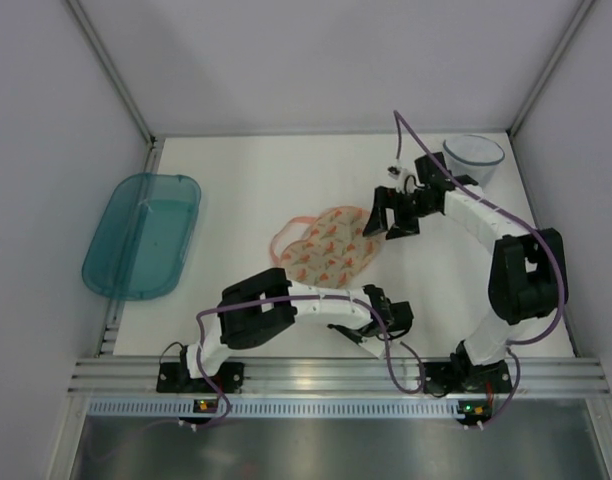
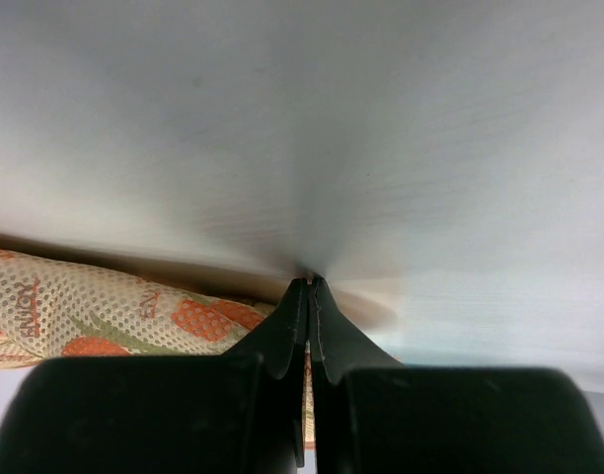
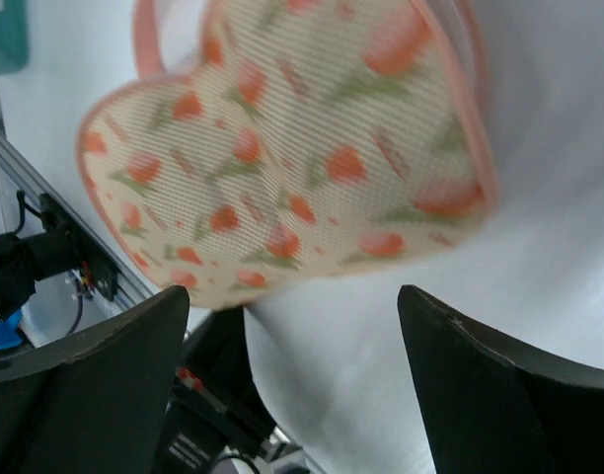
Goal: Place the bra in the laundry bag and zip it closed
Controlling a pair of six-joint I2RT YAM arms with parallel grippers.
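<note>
A cream mesh bag with orange tulips and pink edging (image 1: 326, 250) lies spread in the middle of the table, a pink band looping from its left side. My right gripper (image 1: 386, 225) hovers open at the bag's upper right; its view shows the bag (image 3: 282, 178) beyond the fingers. My left gripper is shut low at the near edge, its tips against a pale surface, the mesh fabric (image 2: 124, 316) beside them at left. Whether cloth is pinched is unclear. I cannot make out a bra.
A teal tray (image 1: 136, 240) stands on the left, a white bin (image 1: 471, 160) at the back right, partly behind my right arm. The back and left-centre of the table (image 1: 246, 170) are otherwise clear.
</note>
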